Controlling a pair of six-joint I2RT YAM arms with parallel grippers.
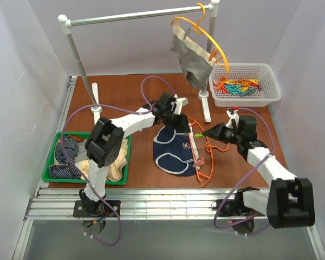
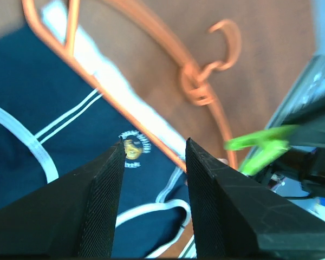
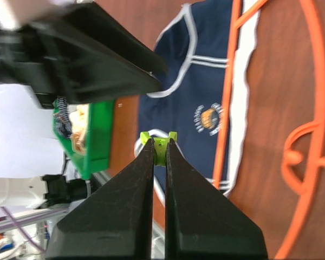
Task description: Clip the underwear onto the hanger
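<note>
Navy underwear with white trim [image 1: 170, 154] lies flat on the table, an orange hanger [image 1: 208, 176] along its waistband. A pink clip [image 1: 199, 162] sits near the band's lower end. My left gripper [image 1: 182, 128] hangs over the underwear's upper part, fingers apart and empty. My right gripper [image 1: 205, 135] is shut on a small green clip [image 3: 161, 143], held at its fingertips over the underwear beside the hanger.
A green bin [image 1: 124, 168] of clothing is at left, a white basket [image 1: 264, 97] of clips at back right. A rack [image 1: 124, 17] carries a yellow hanger [image 1: 219, 46] with grey underwear [image 1: 192, 62].
</note>
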